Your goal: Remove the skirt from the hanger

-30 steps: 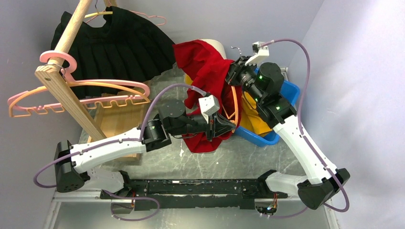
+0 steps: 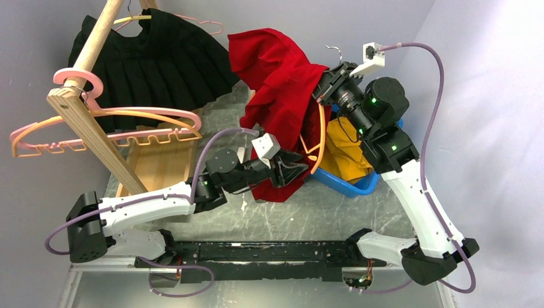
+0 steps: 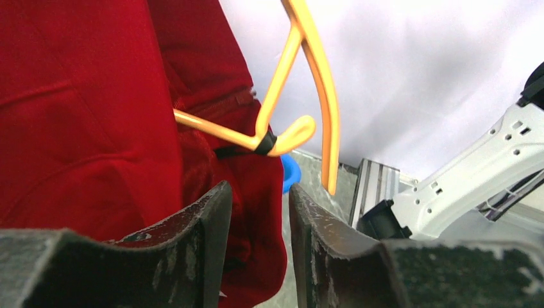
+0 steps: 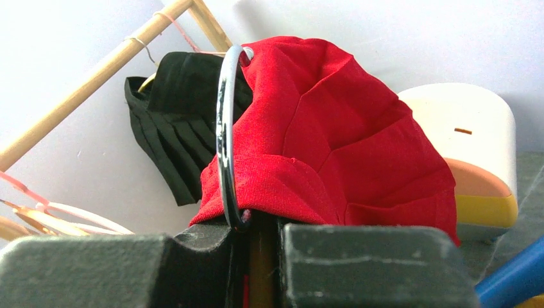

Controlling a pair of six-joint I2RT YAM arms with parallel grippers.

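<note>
The red skirt (image 2: 276,77) hangs draped on one side of an orange hanger (image 2: 322,131), whose near arm and clip bar stick out bare. My right gripper (image 2: 324,91) is shut on the hanger's neck; in the right wrist view the metal hook (image 4: 226,128) rises above its fingers, with red cloth (image 4: 333,128) bunched behind. My left gripper is part open below the hanger's bare end (image 3: 292,138), nothing between its fingers. Skirt cloth (image 3: 96,128) fills the left of that view, beyond the fingers.
A blue bin (image 2: 346,187) with yellow cloth (image 2: 346,147) sits beneath the right arm. At left, a wooden rack (image 2: 96,122) carries a black skirt (image 2: 154,64) and pink and orange hangers (image 2: 109,125). A white stool (image 4: 462,122) stands behind the red skirt.
My right gripper has moved up and right in the top view, carrying hanger and skirt. The left gripper, earlier at the hanger's end, has opened and drawn slightly left, apart from it.
</note>
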